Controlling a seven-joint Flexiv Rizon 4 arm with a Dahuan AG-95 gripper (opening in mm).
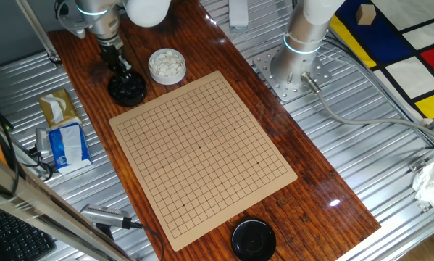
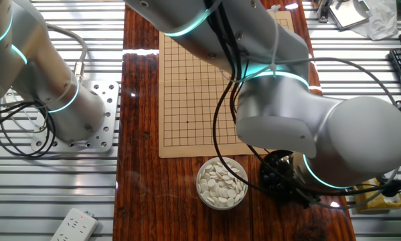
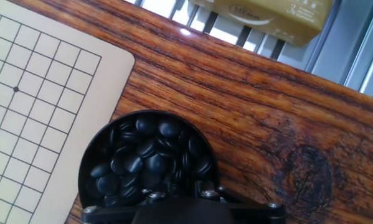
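In exterior view 1 my gripper (image 1: 121, 71) points down at the black bowl (image 1: 127, 96), its lower end against the bowl's far side. Many glossy black stones (image 3: 146, 152) fill that bowl in the wrist view, where the gripper covers the bowl's lower part. Dark fingers over dark stones hide whether the fingers are open or shut, and whether a stone is between them. A tan grid board (image 1: 202, 156), bare of stones, lies beside the bowl. White stones fill a white bowl (image 1: 167, 67) close by.
A black round dish or lid (image 1: 253, 239) sits by the middle of the board's near edge. Tan and blue packets (image 1: 70, 147) lie off the wooden table's left side. Bare wood (image 1: 303, 196) runs along the board's right.
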